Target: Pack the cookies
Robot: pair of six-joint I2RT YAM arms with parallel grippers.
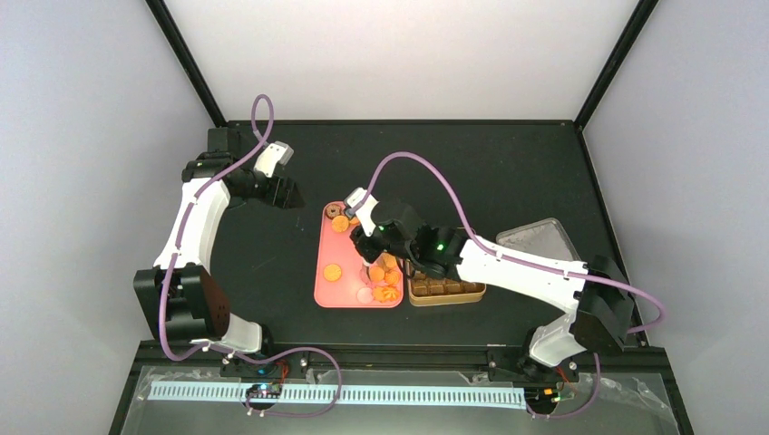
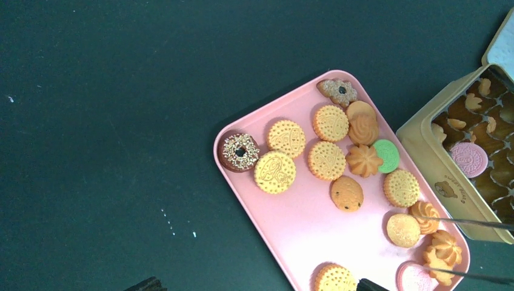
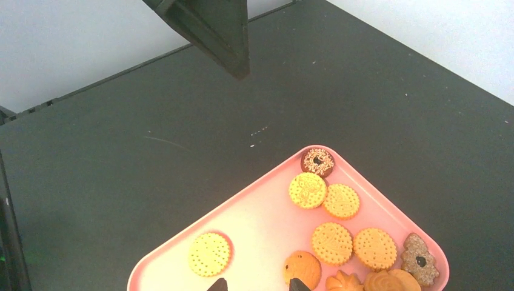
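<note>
A pink tray (image 1: pixel 328 287) holds loose cookies. In the left wrist view these include a chocolate ring cookie (image 2: pixel 238 151), round yellow biscuits (image 2: pixel 275 172), a green cookie (image 2: pixel 386 156) and a pink one (image 2: pixel 416 278). Right of the tray is the tan box (image 1: pixel 444 300), its compartments partly filled; a pink cookie (image 2: pixel 469 159) lies inside. My right gripper hangs over the tray, fingertips apart and nothing seen between them, near a lone yellow biscuit (image 3: pixel 210 254) and a speckled cookie (image 3: pixel 302 270). Left of the tray, my left gripper is wide open and empty.
A silvery translucent lid or tray (image 1: pixel 541 237) lies behind the right arm. That arm stretches across the box and hides part of it from above. Dark tabletop (image 1: pixel 263 263) is bare left of the pink tray and behind it.
</note>
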